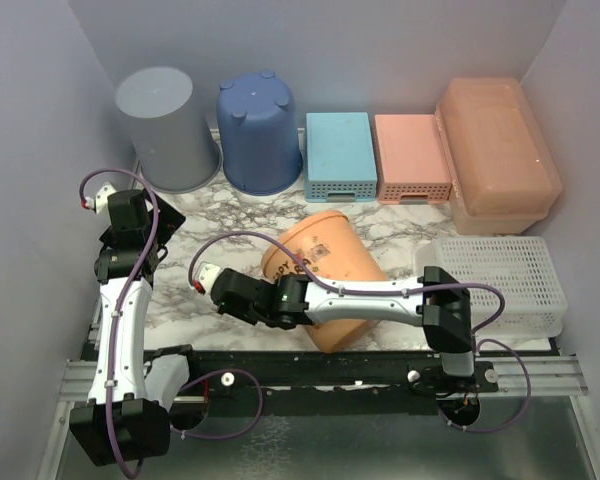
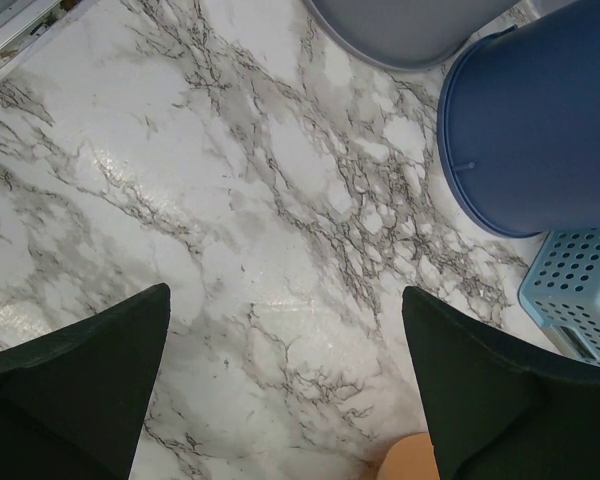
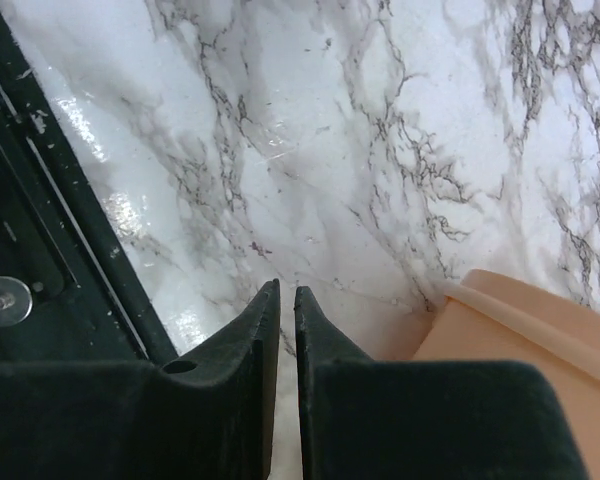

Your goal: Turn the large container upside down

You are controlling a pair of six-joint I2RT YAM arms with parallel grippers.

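Note:
The large container (image 1: pixel 355 251) is an orange-peach bucket with printed letters, lying tilted on the marble table, partly hidden beneath my right arm. In the right wrist view, its rim (image 3: pixel 540 325) shows at the lower right, apart from the fingertips. My right gripper is shut, with only a narrow slit of marble seen between its fingers and no container wall there. Over bare tabletop at the left, my left gripper stands wide open and empty. A bit of the container (image 2: pixel 410 460) peeks in at the bottom of the left wrist view.
Along the back stand a grey bin (image 1: pixel 165 130), a blue bin (image 1: pixel 257 135), a blue basket (image 1: pixel 340 150), a pink basket (image 1: pixel 410 150) and a lidded peach box (image 1: pixel 500 150). A white basket (image 1: pixel 500 275) sits at the right. The left of the marble table (image 1: pixel 190 300) is clear.

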